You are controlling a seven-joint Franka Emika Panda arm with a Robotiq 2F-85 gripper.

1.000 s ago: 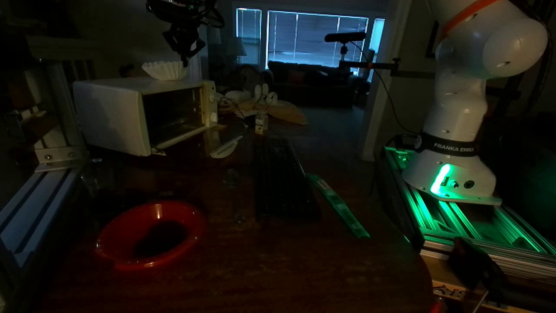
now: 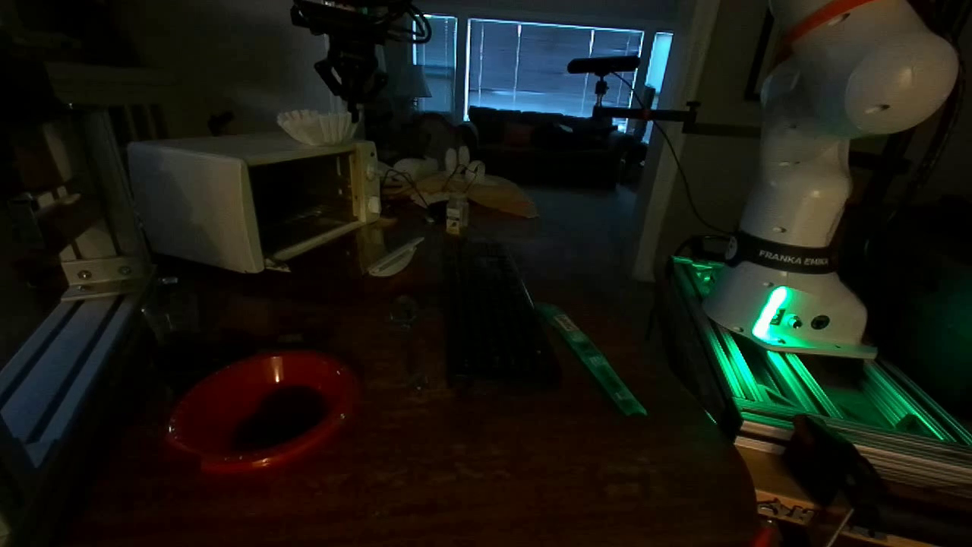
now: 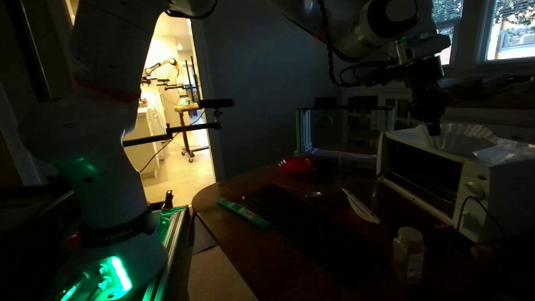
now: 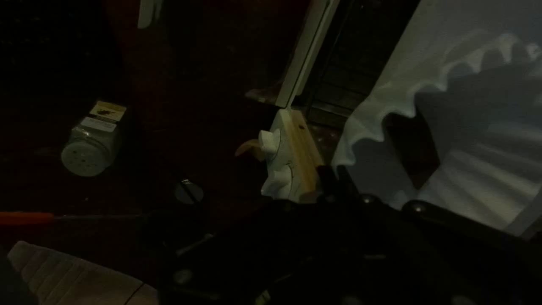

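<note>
A white, fluted paper coffee filter [image 2: 316, 128] is at the top of the white toaster oven [image 2: 187, 200], near its control-panel end. My gripper [image 2: 353, 111] comes down from above onto the filter's edge. In exterior view 2 the shut fingertips [image 3: 434, 130] overlap the side of the filter [image 3: 464, 137], with paper showing on both sides of them. The wrist view has the filter [image 4: 472, 127] large at the right, against the dark fingers. Darkness hides the exact pinch, and whether the filter's base touches the oven is unclear.
An open-fronted oven cavity faces the table. On the table are a shaker jar [image 3: 408, 256], a white utensil [image 3: 361, 206], a dark keyboard [image 2: 497, 314], a green packet [image 2: 594, 358] and a red bowl [image 2: 196, 415]. Crumpled clear plastic [image 3: 506, 152] lies on the oven top.
In exterior view 1 my gripper and the coffee filter have shifted right together, toward the oven's control-panel end. The table objects have stayed put.
</note>
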